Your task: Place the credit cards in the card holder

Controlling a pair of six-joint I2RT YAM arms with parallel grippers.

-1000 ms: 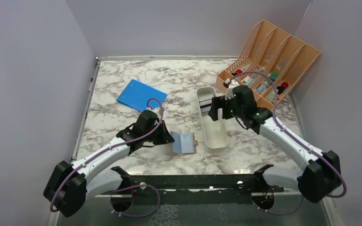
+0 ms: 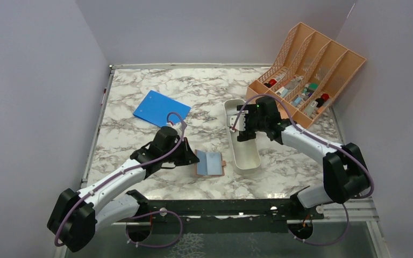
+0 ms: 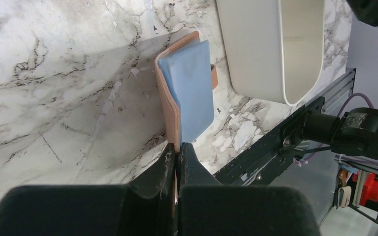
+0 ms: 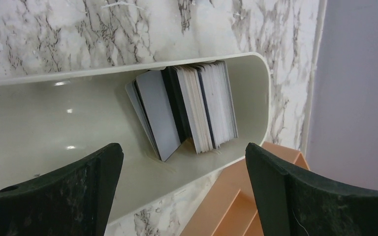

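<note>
The card holder (image 2: 209,163), brown outside with pale blue sleeves, lies opened on the marble table. In the left wrist view, the edge of the holder's brown cover (image 3: 169,105) runs in between the fingertips of my left gripper, which is shut on it. A row of cards (image 4: 192,108), grey, black and white, leans inside one end of a long white bin (image 2: 245,156). Above that bin my right gripper stands open with nothing between its fingers, and the cards show beyond the gap. From the top, the right arm hides the cards.
A blue board (image 2: 158,110) lies flat at the back left. An orange compartment rack (image 2: 322,59) with small bottles stands at the back right, close to the bin's far end. Bare table lies between board and bin.
The right gripper has swung over the white bin's far half and turned, now covering the cards that showed earlier. The left arm and card holder have stayed in place.
</note>
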